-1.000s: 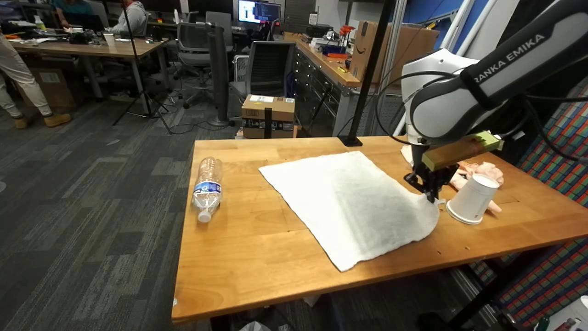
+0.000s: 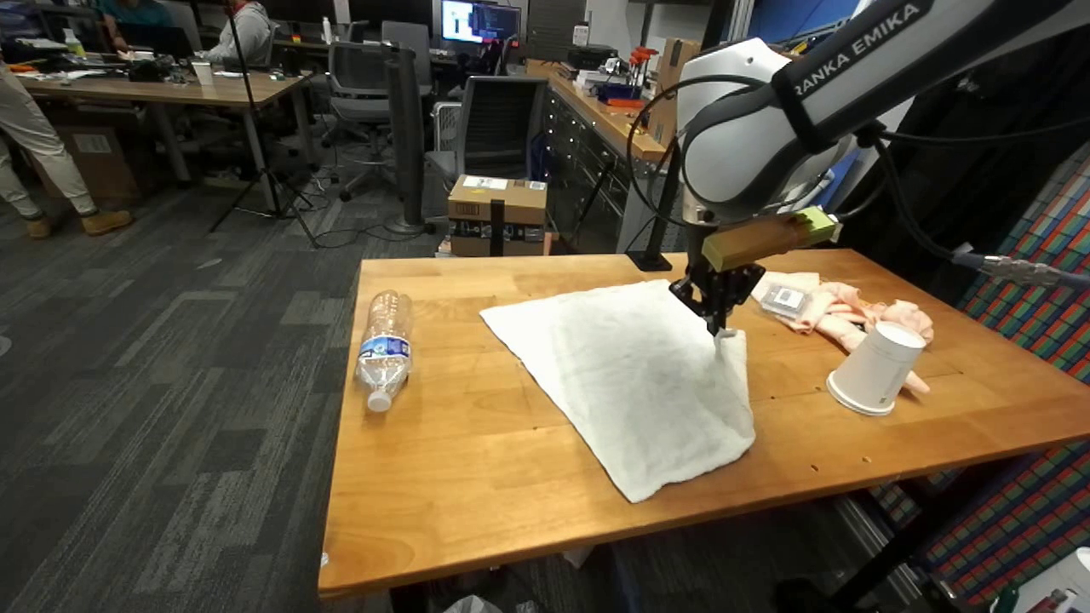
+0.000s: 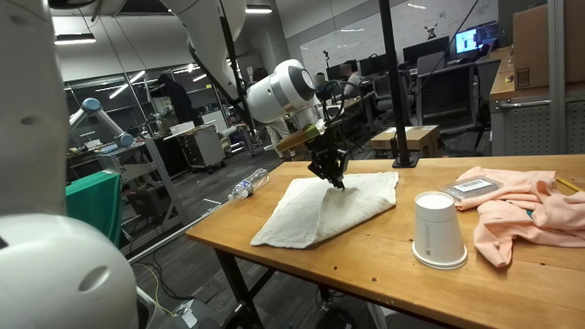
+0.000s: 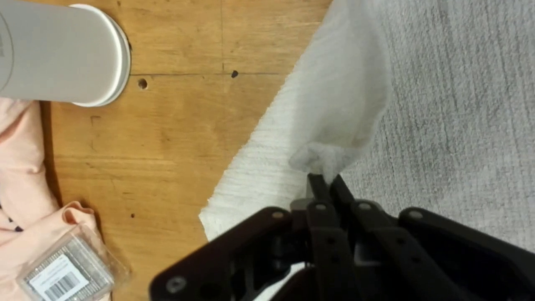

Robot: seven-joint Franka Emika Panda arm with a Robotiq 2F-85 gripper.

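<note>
A white cloth (image 2: pixel 623 378) lies spread over the middle of the table, one corner lifted and folding back over the rest. My gripper is shut on that corner, and a small tuft of fabric sticks out past the fingertips in the wrist view. From the second exterior view, the gripper (image 3: pixel 341 187) stands over the cloth (image 3: pixel 307 214), which rises in a crease beneath it. The underside of the fold is partly hidden.
An upside-down white paper cup (image 3: pixel 438 230) stands right of the cloth, by a crumpled peach cloth (image 3: pixel 526 203) with a clear package (image 3: pixel 472 186) on it. A plastic bottle (image 2: pixel 386 347) lies near the left edge. Bare table separates bottle and cloth.
My gripper has moved left and toward the back of the table, away from the cup. The held corner came along, folding the cloth's right side inward.
</note>
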